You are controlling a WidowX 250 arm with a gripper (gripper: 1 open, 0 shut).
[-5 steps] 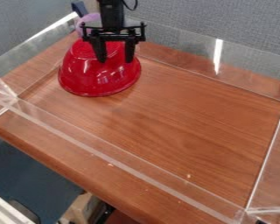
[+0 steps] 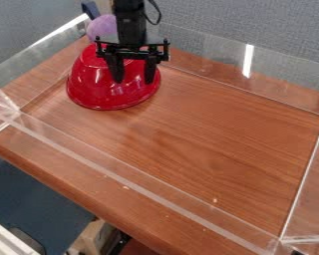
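A red bowl (image 2: 112, 92) sits upside down in the back left of the wooden table. My black gripper (image 2: 133, 68) is lowered over it, its two fingers reaching down in front of or against the bowl's upper part. Whether it holds the bowl or stands open around part of it I cannot tell. A purple object (image 2: 99, 26) shows behind the gripper, at the top left, partly hidden.
Clear plastic walls (image 2: 247, 62) edge the wooden surface (image 2: 202, 149). Its middle, front and right are clear. Boxes and other items lie on the floor below the front left.
The gripper has moved slightly down over the bowl. The bowl looks unmoved.
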